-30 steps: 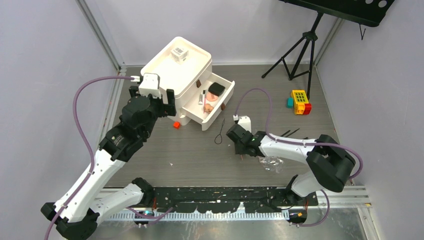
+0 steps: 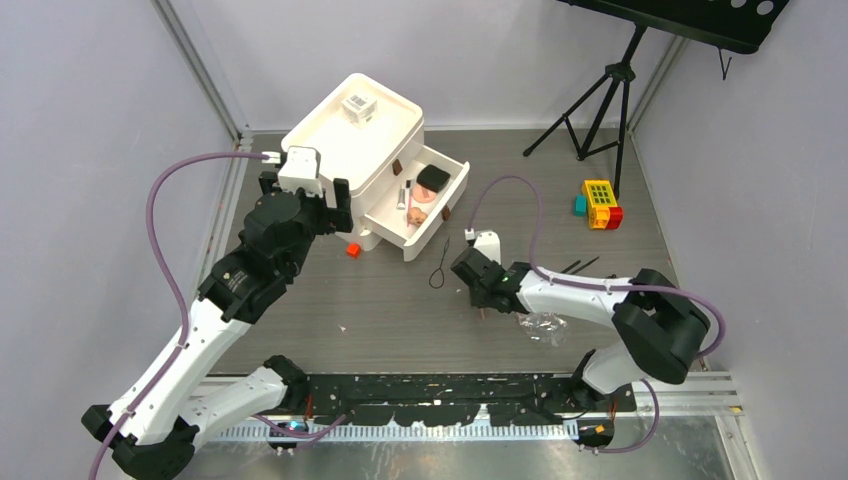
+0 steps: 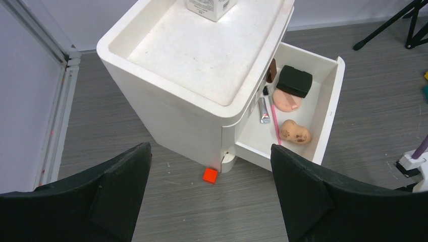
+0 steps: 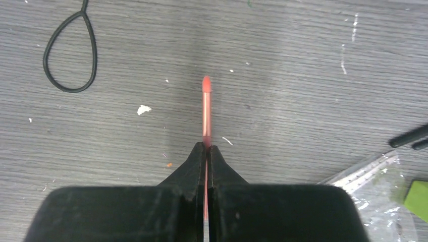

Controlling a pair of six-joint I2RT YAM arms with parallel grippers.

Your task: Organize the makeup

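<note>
A white organizer [image 2: 340, 135] has its drawer [image 3: 330, 101] open, holding a black block [image 3: 294, 80], pink puff [image 3: 286, 103], potato-shaped sponge [image 3: 295, 132], tube [image 3: 264, 111] and pink brush. My left gripper hangs open beside the organizer, nothing between its fingers. In the right wrist view, a slim pink stick [image 4: 206, 111] lies under my right gripper, whose shut fingertips meet right over it; whether they grip it I cannot tell.
A black looped cord [image 4: 70, 88], clear plastic bag [image 4: 373, 201], dark sticks [image 4: 409, 136], orange cube [image 3: 210, 175] and colored toy blocks [image 2: 600, 205] lie on the floor. A tripod [image 2: 620, 75] stands at the back right.
In the top view my right arm shifted slightly left over the last second. The left arm and drawer are unchanged.
</note>
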